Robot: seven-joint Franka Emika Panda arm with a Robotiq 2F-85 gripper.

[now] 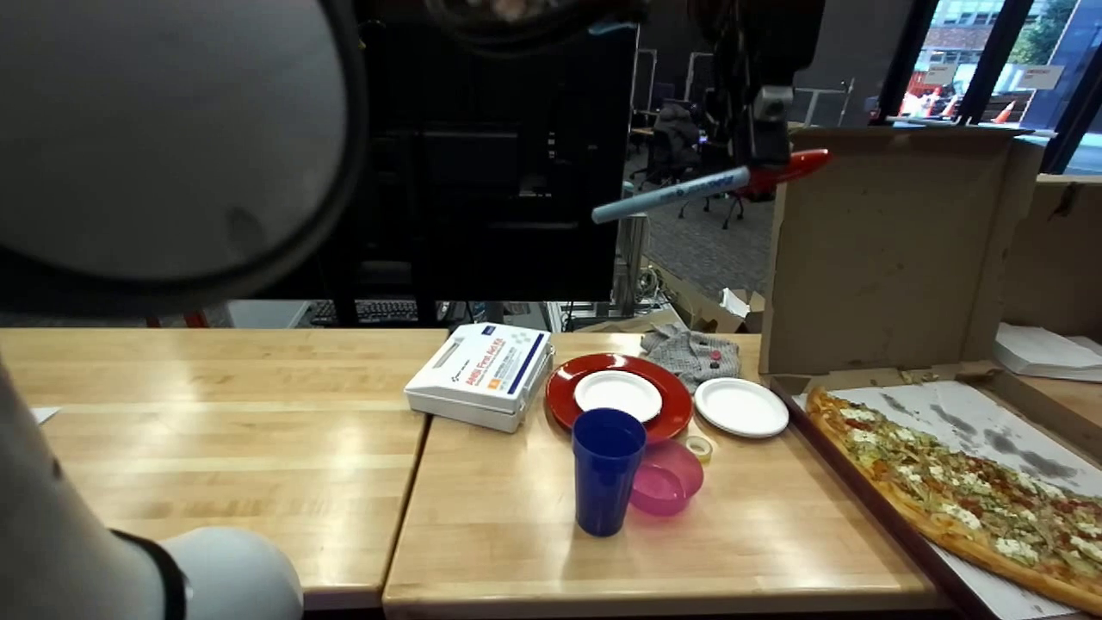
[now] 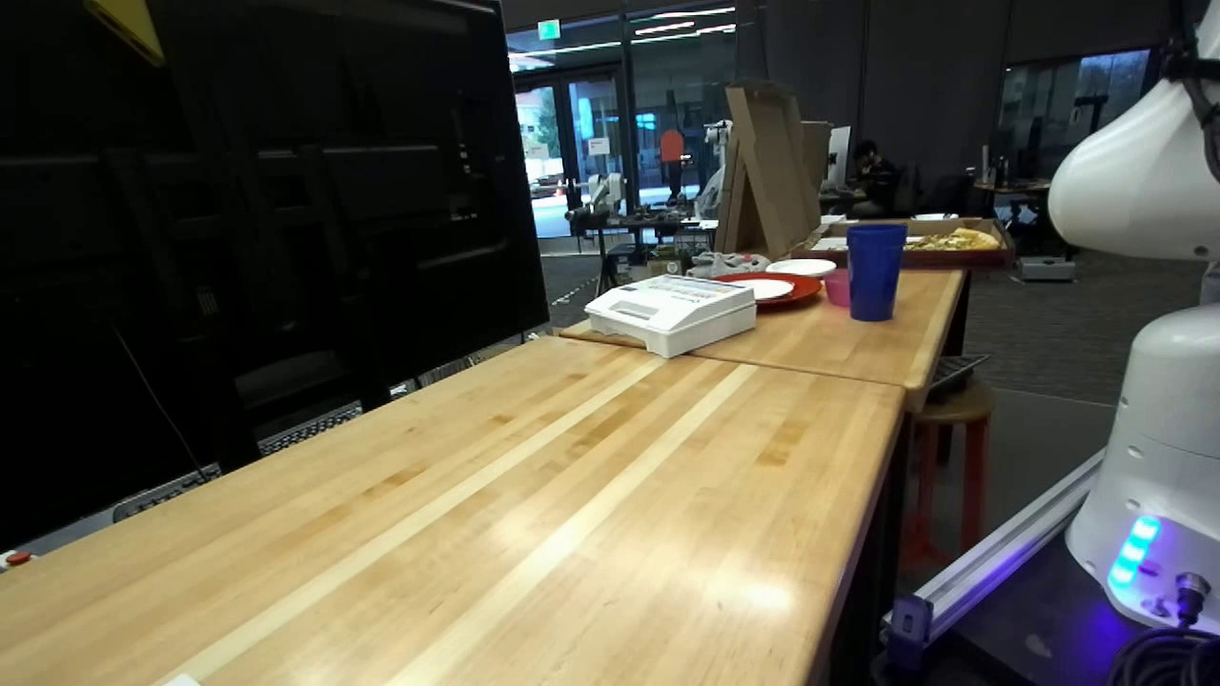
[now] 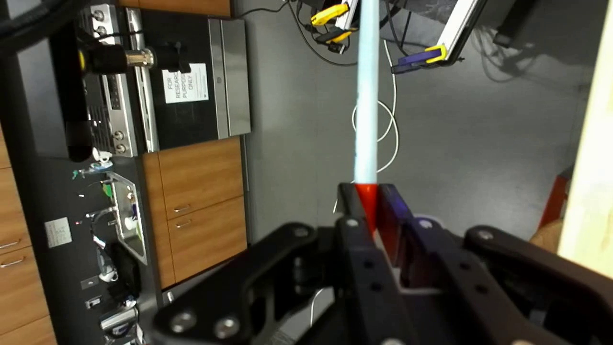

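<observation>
A marker with a pale blue-grey barrel and red cap (image 1: 671,196) is held high above the table, nearly level in exterior view 1 with its barrel end toward the left. My gripper (image 1: 766,155) is shut on its red end. From the wrist, the marker (image 3: 368,103) runs straight out from between the dark fingers, the red part pinched there. Far below it stands an upright blue cup (image 1: 607,470), in front of a pink bowl (image 1: 669,477). Exterior view 2 does not show the gripper or the marker.
A white first aid kit (image 1: 483,374), a red plate (image 1: 560,401) bearing a small white plate, another white plate (image 1: 740,407), a tape roll (image 1: 699,448) and a grey cloth (image 1: 690,351) lie around. The open pizza box (image 1: 878,258) stands right. The left table (image 2: 515,492) is mostly clear.
</observation>
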